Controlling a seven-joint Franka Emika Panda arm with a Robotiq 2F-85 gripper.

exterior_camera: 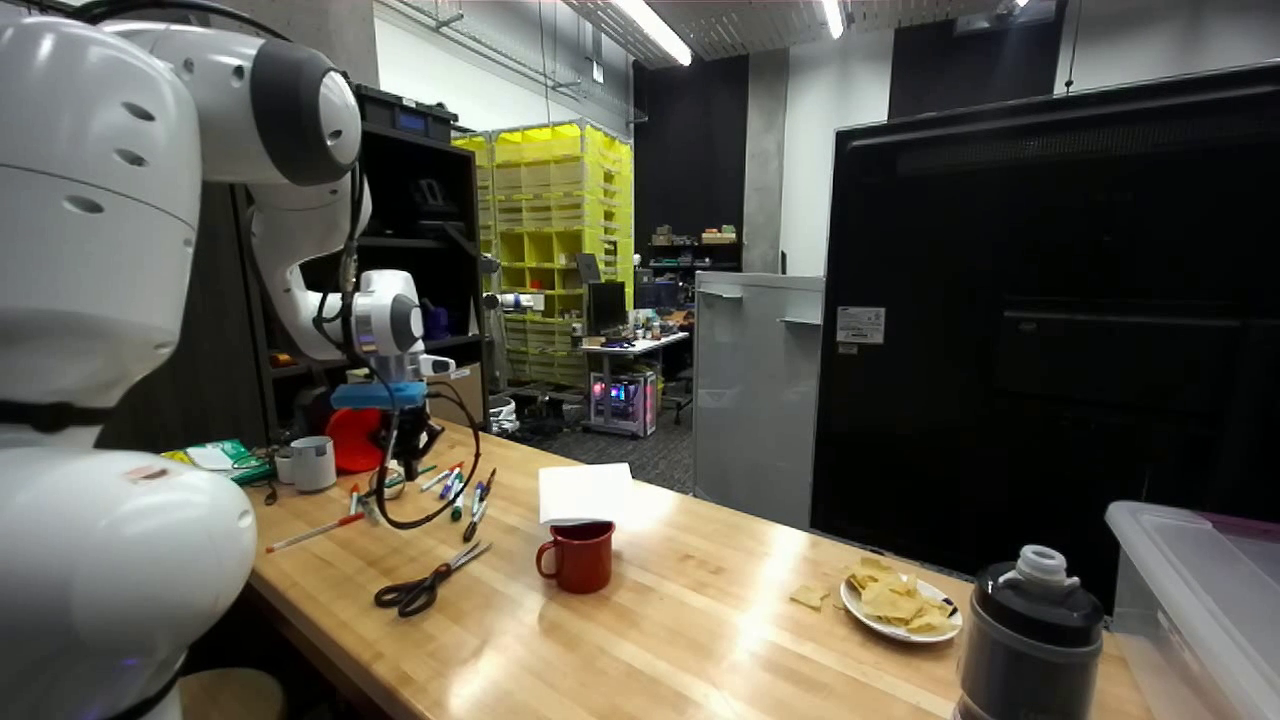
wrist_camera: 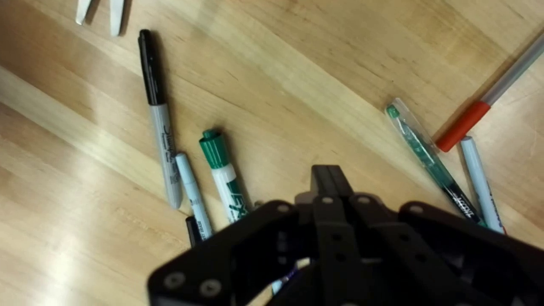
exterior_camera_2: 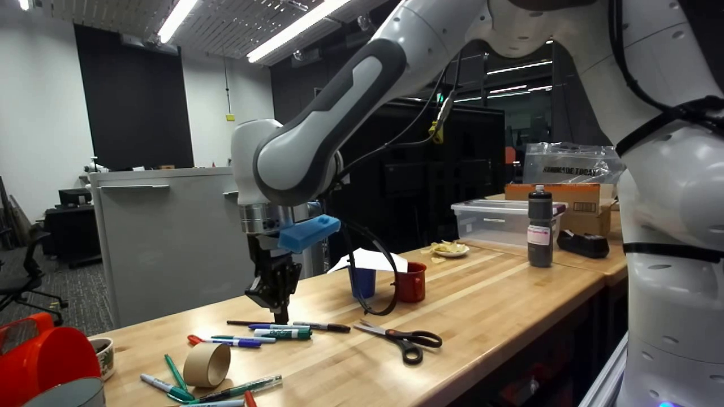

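My gripper is shut, its fingertips pressed together with nothing showing between them. It points down above the table among loose pens. In the wrist view a green-capped marker [wrist_camera: 222, 173], a light blue pen [wrist_camera: 194, 194] and a black-and-grey marker [wrist_camera: 160, 120] lie to its left. To its right are a clear green pen [wrist_camera: 428, 158], another light blue pen [wrist_camera: 480, 181] and a red-ended grey pen [wrist_camera: 471, 120]. The black gripper body hides whatever lies below it in that view. From the second exterior view, my gripper [exterior_camera_2: 280, 317] appears close to the pens.
Open-bladed scissors [exterior_camera: 429, 582] and a red mug [exterior_camera: 582, 557] stand nearby. A blue cup [exterior_camera_2: 364, 281] is by the mug, with white paper [exterior_camera_2: 370, 260] above it. A tape roll [exterior_camera_2: 207, 365] lies among pens. Chips fill a plate [exterior_camera: 894, 631]; the table's middle is clear.
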